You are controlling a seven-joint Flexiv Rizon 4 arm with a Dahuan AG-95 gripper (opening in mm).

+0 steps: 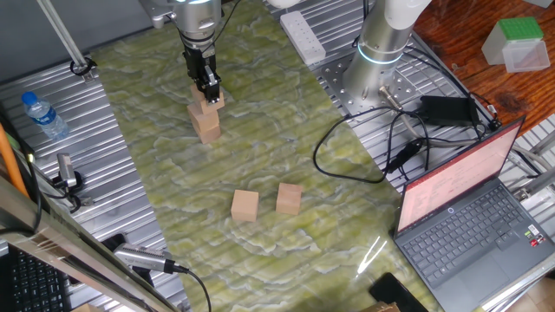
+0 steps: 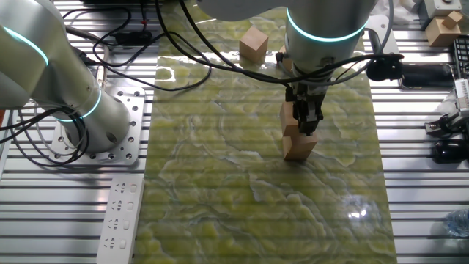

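Note:
A wooden block (image 1: 213,105) sits high at the gripper's fingertips, above another wooden block (image 1: 204,120), in the upper left of exterior view 1. The two are offset rather than squarely aligned. My gripper (image 1: 211,92) points down at the upper block, its black fingers overlapping it. From the other side, exterior view 2 shows the gripper (image 2: 308,126) in front of the upper block (image 2: 288,119), with the lower block (image 2: 298,147) beneath. Whether the fingers are closed on the upper block is hidden. Two more wooden blocks, one left (image 1: 245,205) and one right (image 1: 289,198), lie apart on the mat.
The green marbled mat (image 1: 286,260) has wide bare areas around the blocks. A laptop (image 1: 460,225), looping black cables (image 1: 319,149) and a white power strip (image 1: 303,37) lie along its right side. A water bottle (image 1: 45,116) lies beyond the left edge.

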